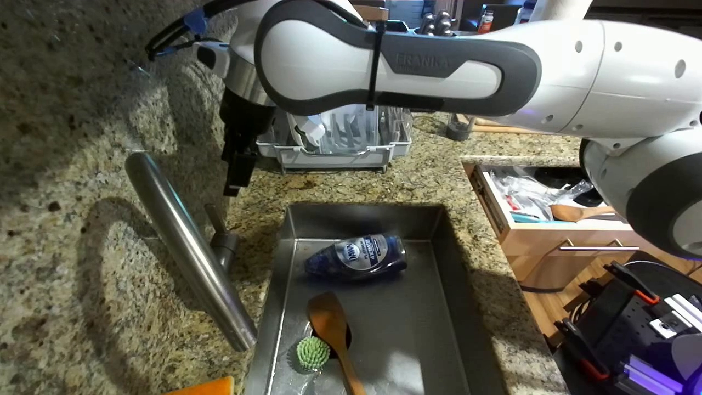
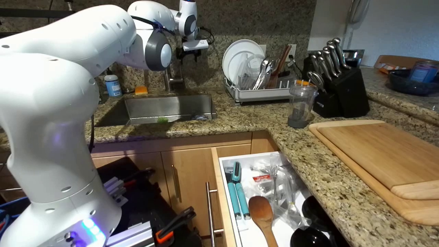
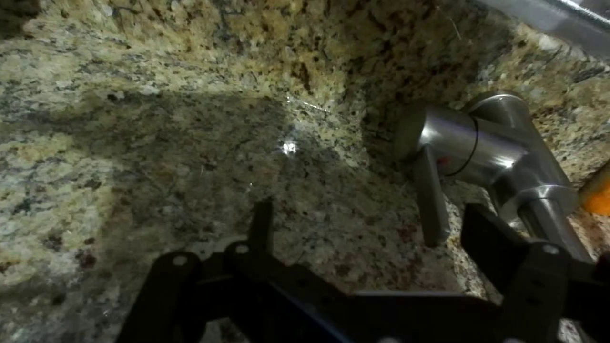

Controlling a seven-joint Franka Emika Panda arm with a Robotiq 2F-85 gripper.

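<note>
My gripper is open, its black fingers wide apart with speckled countertop and the faucet's lever showing between and beyond them. In the wrist view the steel faucet (image 3: 503,151) stands to the right, and its flat lever (image 3: 432,200) hangs near the right finger; whether they touch I cannot tell. From the first exterior view, the gripper (image 1: 235,187) is above the counter behind the sink, close to the stone backsplash, with the faucet spout (image 1: 191,250) nearer the camera. In the second exterior view the gripper is small and dark, its fingers hard to make out.
The sink (image 1: 421,316) holds a blue soap bottle (image 1: 358,257), a wooden spoon (image 1: 329,319) and a green scrubber (image 1: 312,353). A dish rack (image 2: 263,95) stands beside the sink. An open drawer (image 2: 247,236) juts out below the counter. An orange sponge (image 2: 141,90) lies behind the sink.
</note>
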